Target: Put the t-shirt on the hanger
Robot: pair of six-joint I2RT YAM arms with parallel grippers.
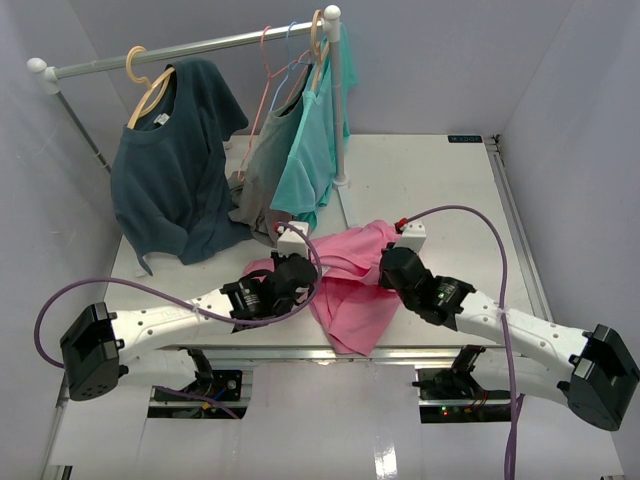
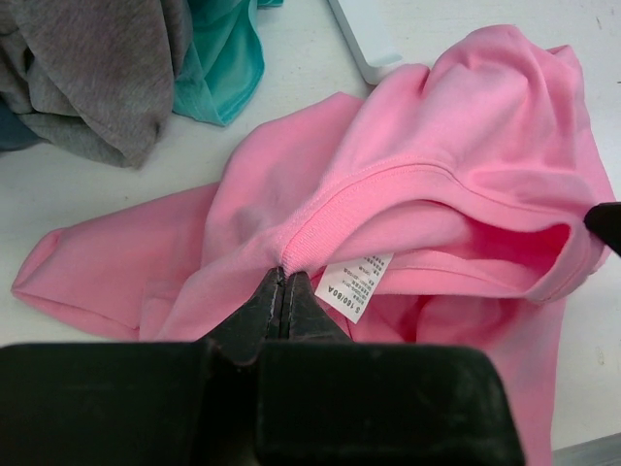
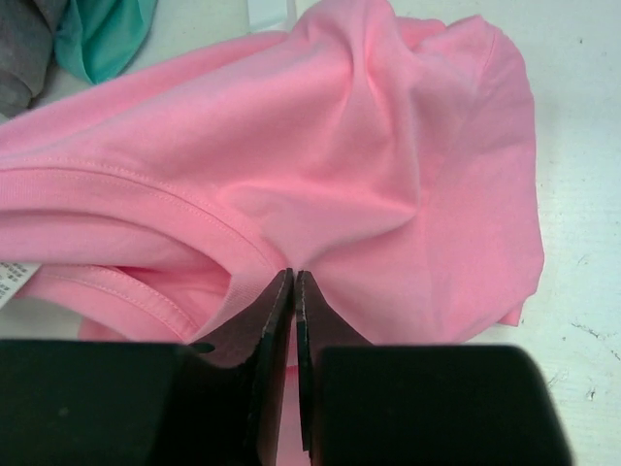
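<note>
The pink t-shirt [image 1: 355,315] lies bunched on the table below the rack, its collar band and white size label [image 2: 354,282] showing in the left wrist view. My left gripper is shut on the collar's edge at the shirt's left part. My right gripper is shut on the shirt beside the other end of the collar, further right. In the left wrist view the collar opening stretches between the two grippers.
A clothes rack [image 1: 200,45] at the back holds a dark teal shirt [image 1: 170,200], grey and turquoise [image 1: 310,150] garments, and pink and blue hangers. The table's back right [image 1: 440,180] is bare.
</note>
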